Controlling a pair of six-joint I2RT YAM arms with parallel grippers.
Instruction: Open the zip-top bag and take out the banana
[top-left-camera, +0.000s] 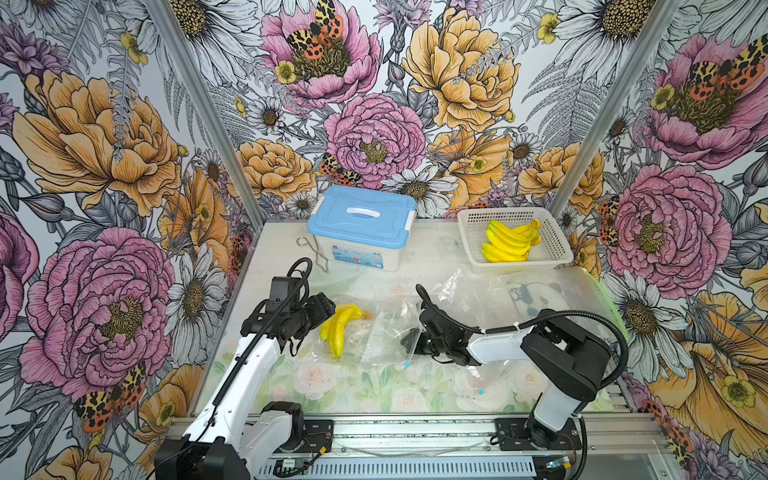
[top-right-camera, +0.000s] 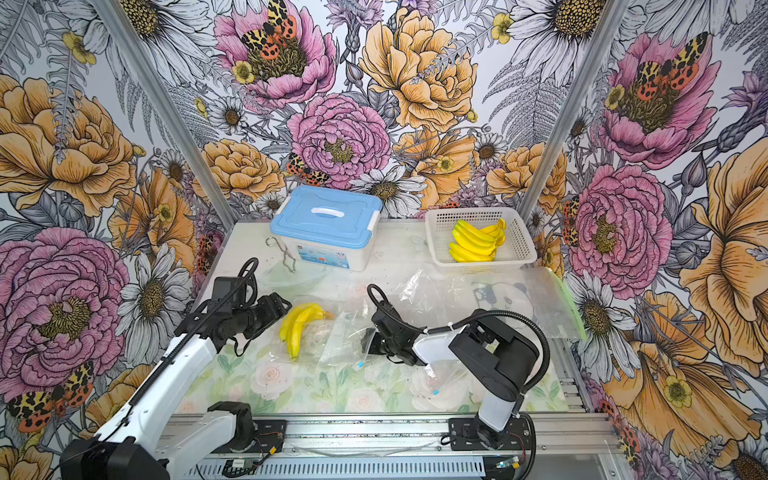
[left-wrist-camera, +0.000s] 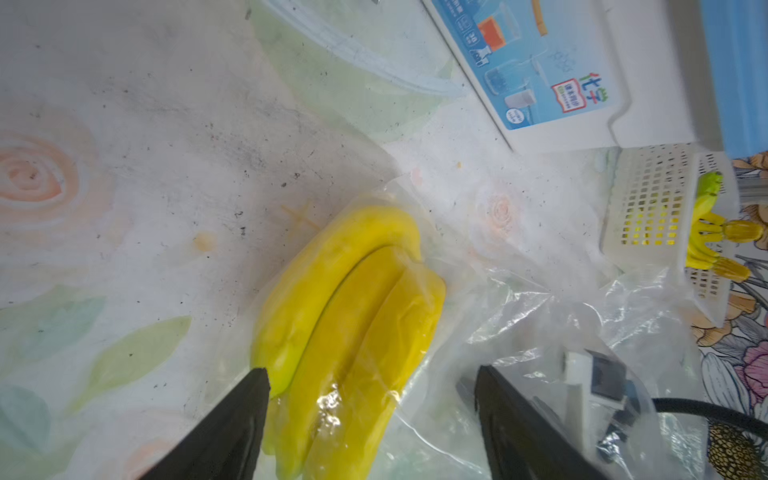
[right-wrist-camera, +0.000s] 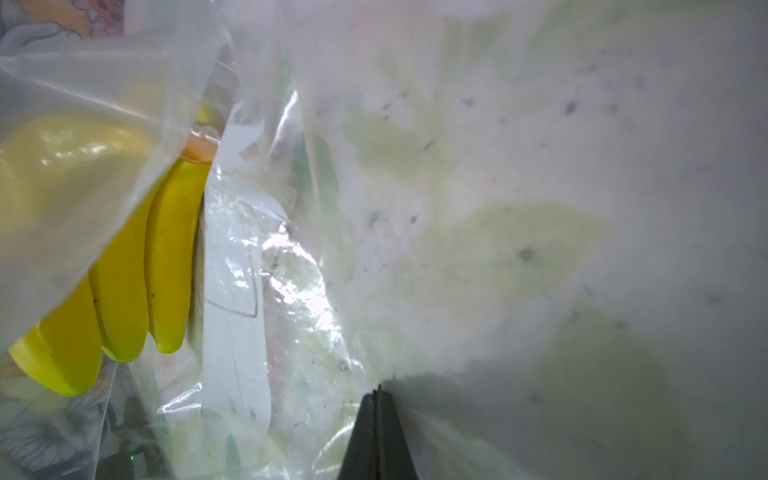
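A banana bunch (top-left-camera: 341, 328) lies inside a clear zip bag (top-left-camera: 384, 336) on the mat; in the left wrist view the bunch (left-wrist-camera: 344, 344) shows through plastic. My left gripper stands open above it, tilted, nothing held. My right gripper is shut beside the bag's right side, low over the mat, with nothing visible between its fingertips. In the right wrist view the bananas (right-wrist-camera: 168, 256) show partly bare below a raised flap of plastic (right-wrist-camera: 96, 72).
A blue-lidded box (top-left-camera: 360, 216) and a white basket (top-left-camera: 472, 224) of bananas stand at the back. More clear plastic (top-right-camera: 512, 296) covers the right side. The front-left mat is clear.
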